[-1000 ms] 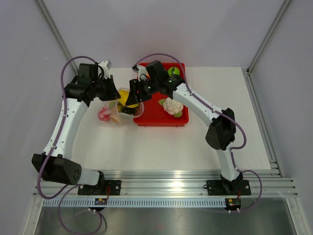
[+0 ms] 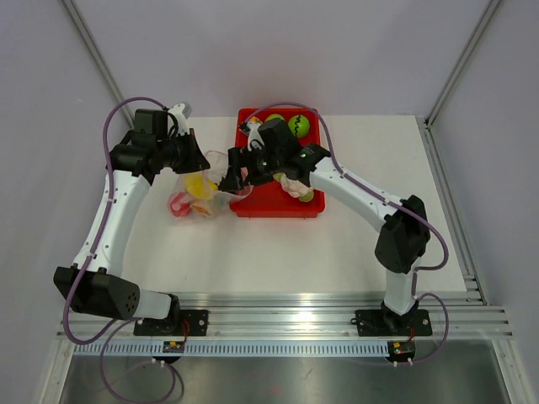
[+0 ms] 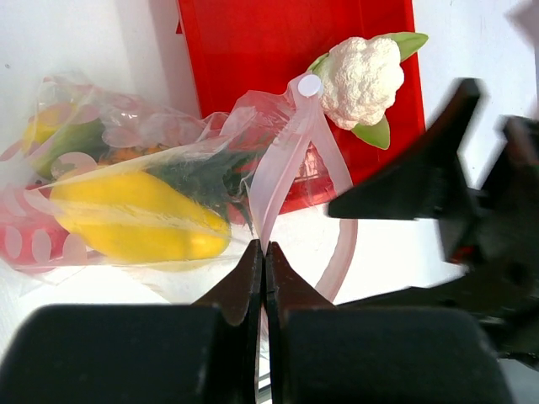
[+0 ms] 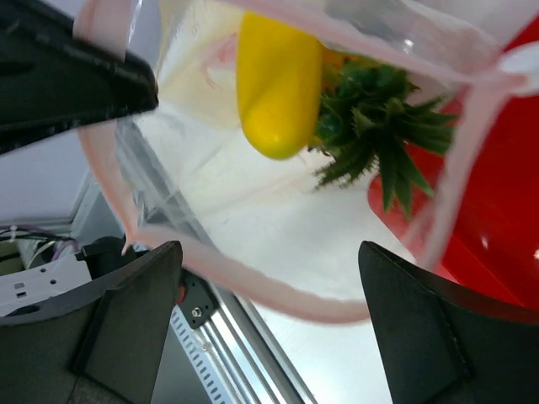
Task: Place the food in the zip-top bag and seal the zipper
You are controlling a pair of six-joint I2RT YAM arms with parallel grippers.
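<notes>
The clear zip top bag (image 3: 286,160) lies beside the red bin with its mouth spread open. Inside it are a long yellow food piece (image 3: 139,219), a spiky green-leaved piece (image 4: 383,139) and other pieces seen through the film. My left gripper is shut on the bag's rim at one side of the mouth. Outside the mouth, my right gripper stands open; the bag's rim crosses in front of its spread fingers, and no food lies between them. In the top view, the right gripper (image 2: 231,172) is close beside the left one (image 2: 203,163).
The red bin (image 2: 269,202) holds a cauliflower (image 3: 362,80), a green round food piece (image 2: 299,126) and other pieces. The table (image 2: 370,151) is clear on the right and at the front.
The yellow piece stood in the bag's mouth near my right gripper one second ago; now it is deeper inside. The right gripper moved slightly right. My left arm has stayed put.
</notes>
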